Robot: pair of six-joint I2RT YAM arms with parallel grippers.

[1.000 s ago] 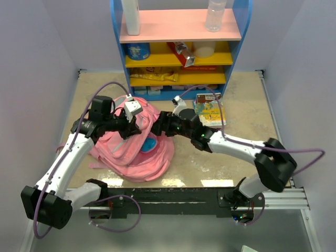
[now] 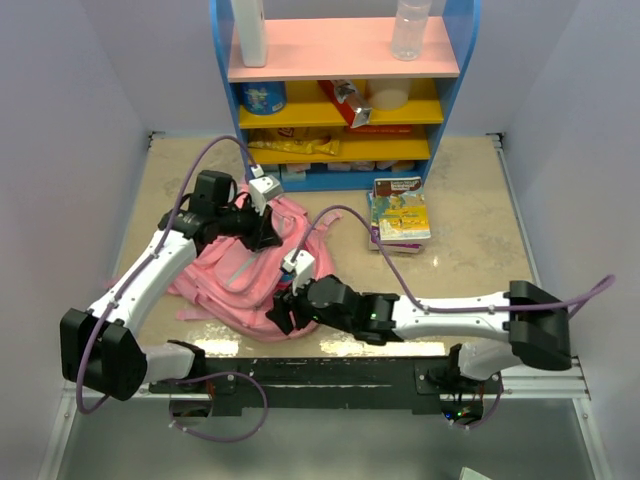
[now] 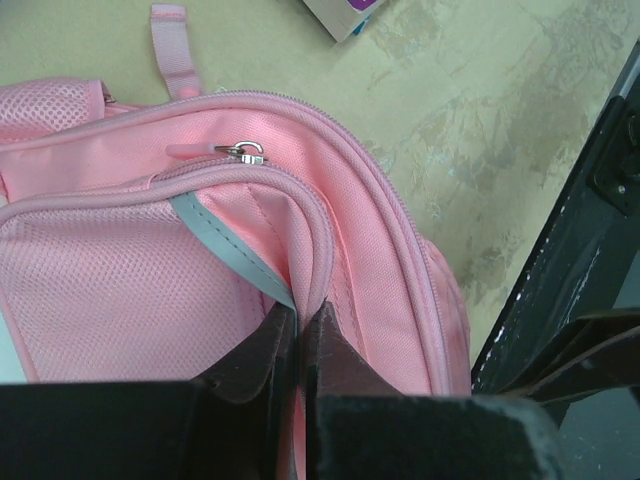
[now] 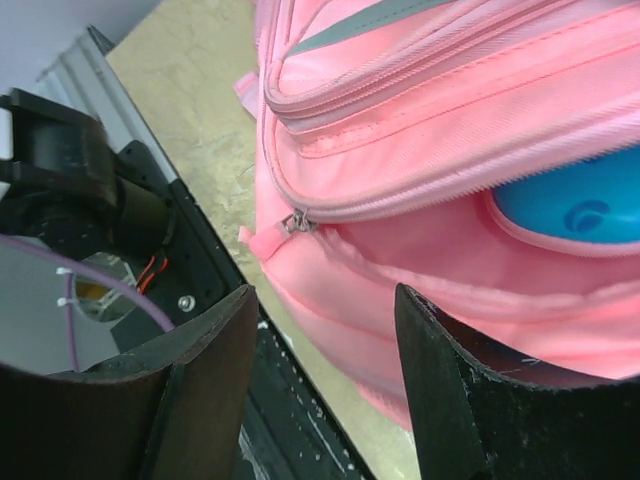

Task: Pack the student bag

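The pink bag (image 2: 235,290) lies on the floor, its front panel lifted at one side. My left gripper is shut on a fold of that panel, beside a grey trim strip and a zipper. Inside the bag's opening a blue object (image 4: 575,195) shows in the right wrist view. Over the bag's near right edge, my right gripper stands open with nothing between its fingers. A zipper pull (image 4: 298,222) with a pink tab lies on the bag's edge just beyond the right fingertips.
Several books (image 2: 400,212) are stacked on the floor at the right, below a shelf (image 2: 345,62) holding packets, a blue tin (image 2: 263,97) and a clear bottle (image 2: 411,28). A black beam (image 2: 310,380) runs along the front. Floor right of the books is clear.
My right gripper has moved from the bag's upper right side down to its near right edge, covering much of the opening in the top view. The left arm has shifted slightly rightward.
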